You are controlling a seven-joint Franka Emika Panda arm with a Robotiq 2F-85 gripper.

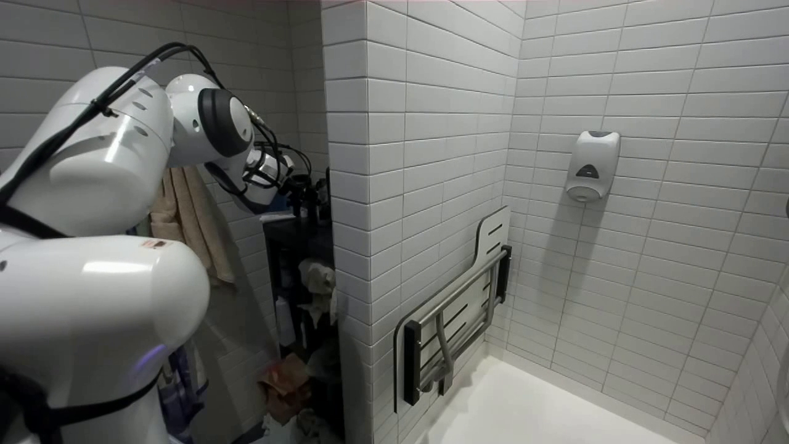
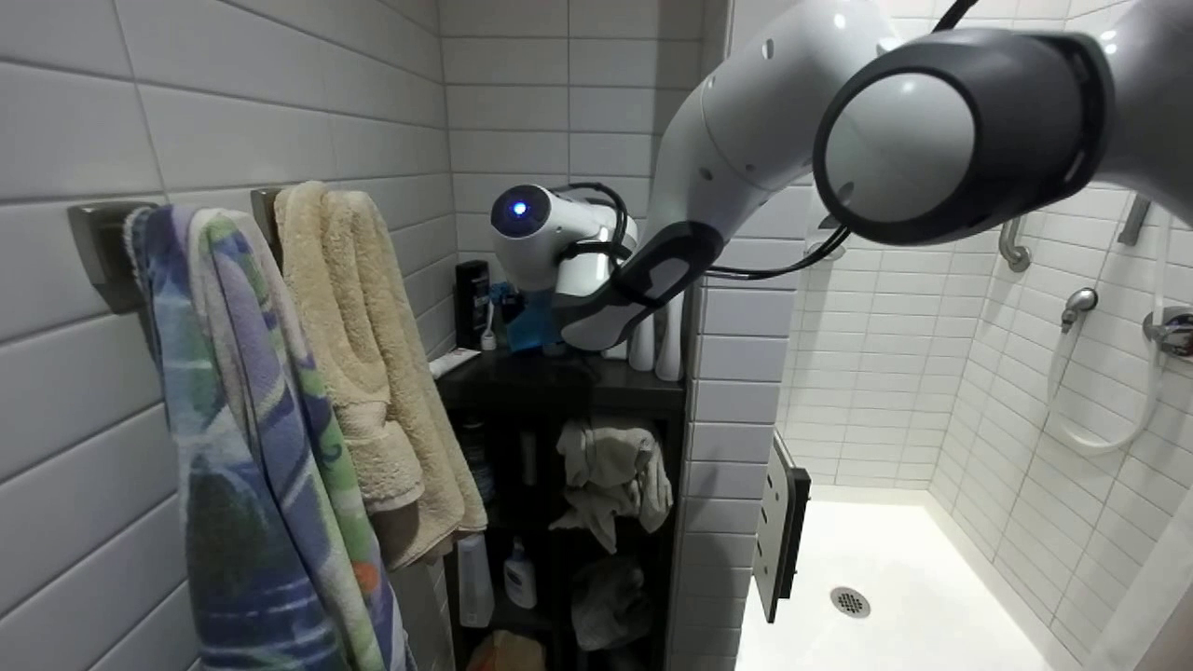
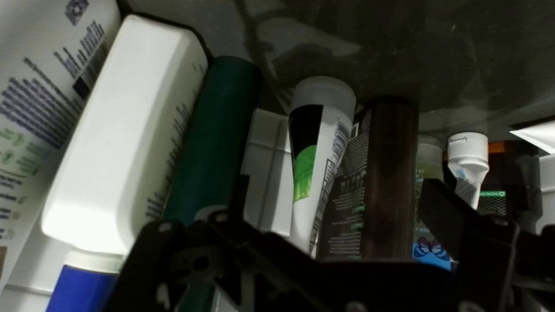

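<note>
In the wrist view, my gripper stands open at a row of toiletries on a dark shelf top. Between its spread fingers, farther in, are a white tube (image 3: 304,208) with a black and green print and a dark brown bottle (image 3: 390,182). Neither is visibly gripped. A dark green bottle (image 3: 208,140) stands just left of the left finger. By the right finger are a small bottle with a butterfly label (image 3: 429,244) and a white-capped tube (image 3: 468,151). The gripper body hides the lower part of this view. In exterior view 1 the gripper (image 1: 301,193) is small and dark above the shelf.
White bottles (image 3: 130,125) crowd the left of the wrist view. The black shelf unit (image 2: 537,386) fits between the tiled partition (image 2: 738,391) and a wall with hanging towels (image 2: 358,380). Beyond the partition are a folded shower seat (image 1: 458,318) and open shower floor.
</note>
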